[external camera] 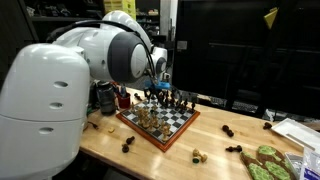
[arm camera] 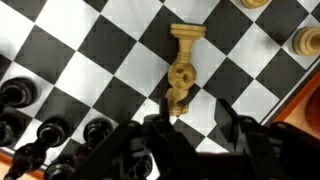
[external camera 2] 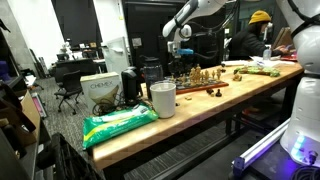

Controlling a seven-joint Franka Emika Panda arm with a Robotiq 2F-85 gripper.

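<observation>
A checkered chessboard (external camera: 181,121) lies on the wooden table, with light and dark pieces on it. In the wrist view a light wooden chess piece (arm camera: 182,75) appears stretched out across the squares, seemingly on its side, its wide base away from me. My gripper is partly open, and the piece's narrow end is near the gap between the dark fingers. Contact cannot be made out. Dark pieces (arm camera: 52,131) cluster at lower left of that view. From outside, the gripper (external camera: 158,88) is over the board's far side, its fingertips hard to see.
Light pieces (arm camera: 307,41) stand by the board's edge at upper right. Loose dark pieces (external camera: 228,131) and light ones (external camera: 199,156) lie on the table. A white tray (external camera: 297,133) and a green patterned item (external camera: 262,165) sit at right; the table between is mostly clear.
</observation>
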